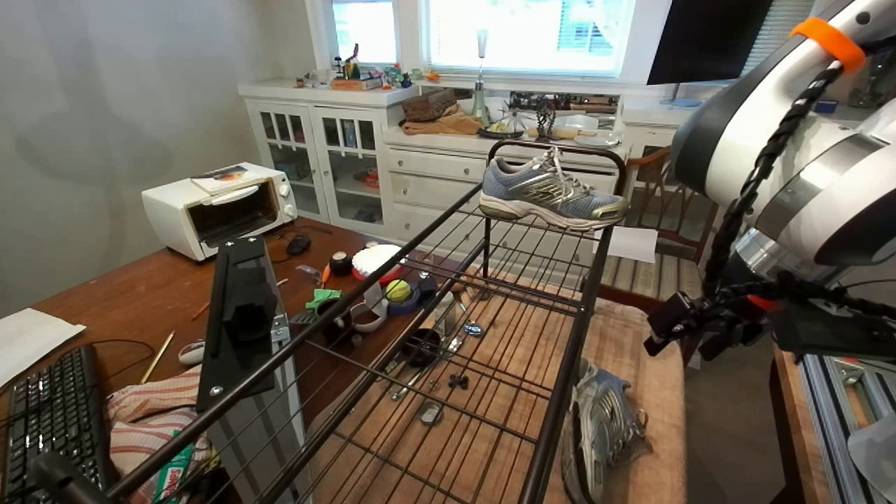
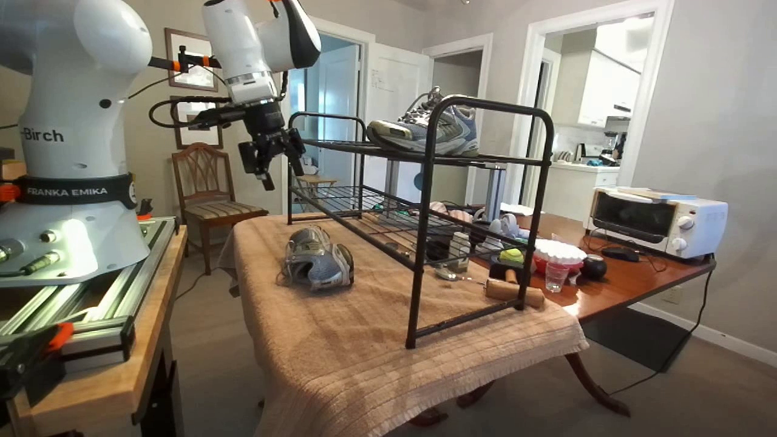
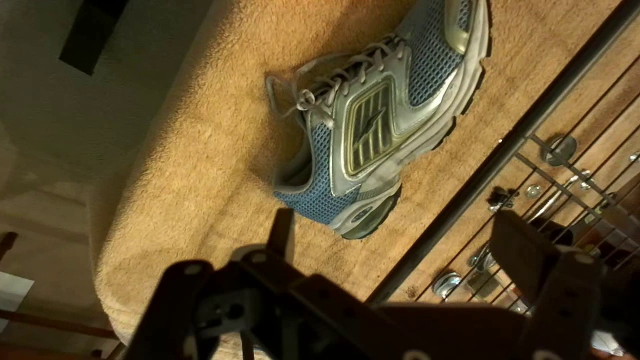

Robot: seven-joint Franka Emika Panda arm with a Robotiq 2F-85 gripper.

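Observation:
A grey-blue running shoe (image 3: 372, 123) lies tipped on its side on the tan towel, beside the black wire rack (image 2: 419, 291). In exterior view 2 that shoe (image 2: 318, 260) sits below my gripper (image 2: 281, 172), which hangs in the air apart from it. A matching shoe (image 1: 547, 192) stands upright on the rack's top shelf at its far end. Seen from the wrist, my gripper is open, its fingers (image 3: 280, 234) wide apart with nothing between them. The shoe's heel lies ahead of the fingers, and its toe is cut off by the frame's top edge.
Small items, including a tennis ball (image 1: 397, 290), lie under and behind the rack. A white toaster oven (image 1: 222, 210) stands on the brown table. The rack's long rail (image 3: 516, 138) runs close beside the loose shoe. Bare towel (image 2: 320, 342) lies in front of it.

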